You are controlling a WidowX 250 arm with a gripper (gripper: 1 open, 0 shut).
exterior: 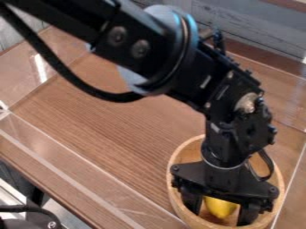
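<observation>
My black gripper (220, 201) reaches down into a round tan bowl (182, 156) at the lower right of the camera view. Its fingers sit low inside the bowl, on either side of a yellow object (220, 207), which is largely hidden beneath the gripper body. Whether the fingers touch or hold it I cannot tell.
The wooden table (107, 134) is clear to the left and behind the bowl. A clear edge strip runs along the front left, with dark cables beyond it at the lower left. A pale wall stands at the back.
</observation>
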